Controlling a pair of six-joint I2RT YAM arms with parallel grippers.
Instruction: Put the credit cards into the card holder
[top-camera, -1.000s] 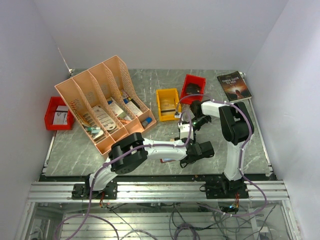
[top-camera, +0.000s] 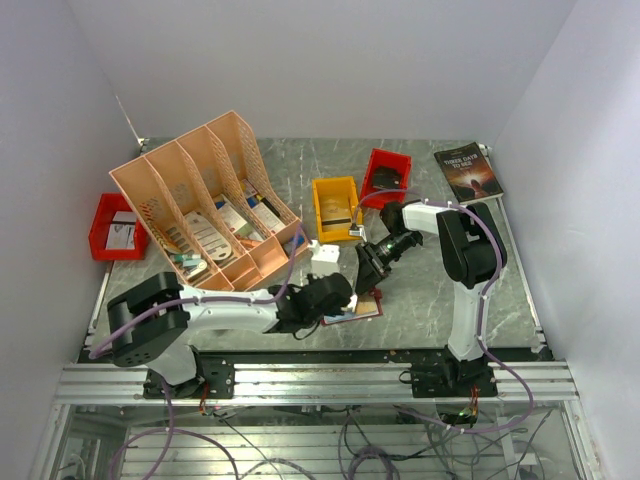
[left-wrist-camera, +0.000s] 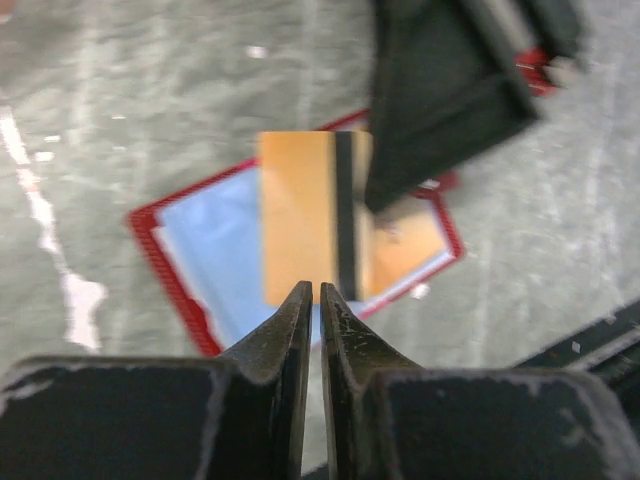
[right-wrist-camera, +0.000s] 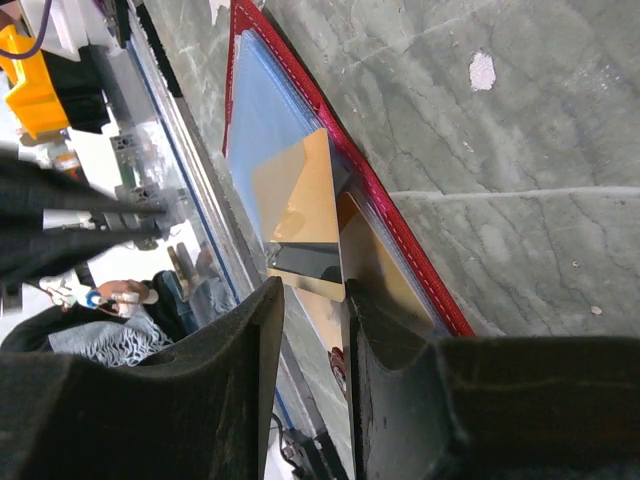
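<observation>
In the left wrist view the yellow credit card with black stripe (left-wrist-camera: 298, 215) lies across the open red-edged card holder (left-wrist-camera: 172, 280), over its pale blue inner sleeve (left-wrist-camera: 220, 225). In the right wrist view, the card (right-wrist-camera: 308, 200) sits tilted above the pockets, its striped side nearest my right gripper. That gripper's fingers stand a little apart, the card's lower edge close at their tips; no firm hold shows. A second tan card (left-wrist-camera: 415, 230) shows in the holder's right part. My left gripper is shut with nothing between its fingers, just before the yellow card.
A yellow bin (top-camera: 316, 210) and a red bin (top-camera: 408, 165) stand behind the arms. The tan divided organizer (top-camera: 190, 160) fills the left back, and a book (top-camera: 468, 172) lies back right. Free table surrounds the holder at the front.
The right gripper and card have hardly moved.
</observation>
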